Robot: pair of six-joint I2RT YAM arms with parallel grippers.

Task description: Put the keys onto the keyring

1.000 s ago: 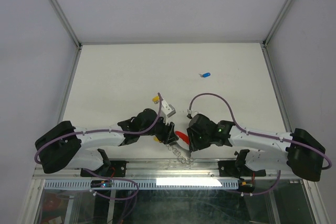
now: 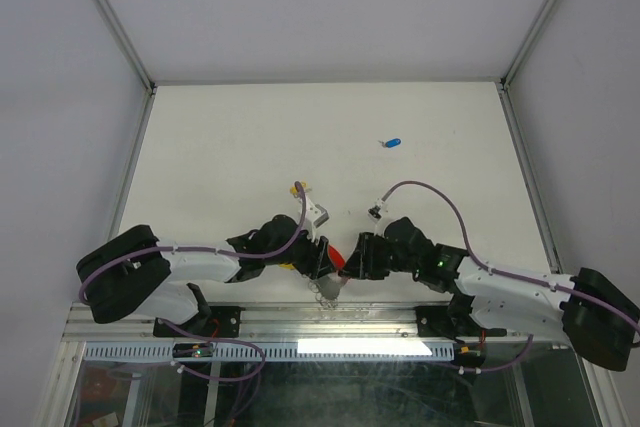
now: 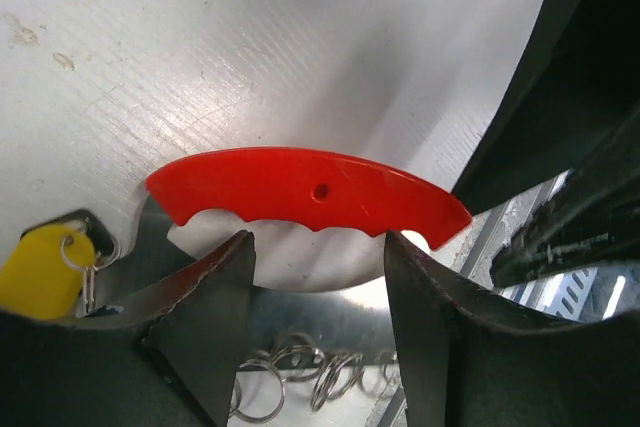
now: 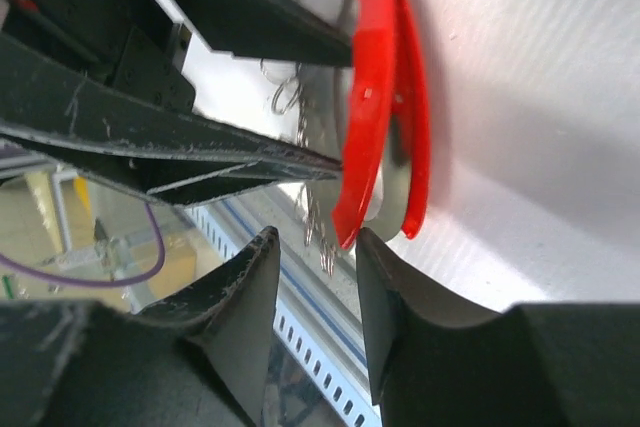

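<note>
A red-handled metal tool (image 3: 270,187) with a scalloped red edge lies at the front of the table between the two grippers, steel rings (image 3: 262,387) along it. My left gripper (image 2: 320,259) is part open over it, its fingertips by the red edge in the left wrist view. My right gripper (image 2: 360,259) stands open beside it; in the right wrist view its fingertips sit at one end of the red part (image 4: 372,97), with the other gripper's black fingers across it. A yellow key (image 3: 45,267) with a small ring lies to the left.
A small blue key (image 2: 392,142) lies at the back right, and yellow items (image 2: 298,187) lie above the left gripper. The white table's back is otherwise clear; the front rail (image 2: 300,317) runs close below both grippers.
The right gripper has shifted slightly left and the red tool sits farther left between the grippers. The left arm has moved only slightly.
</note>
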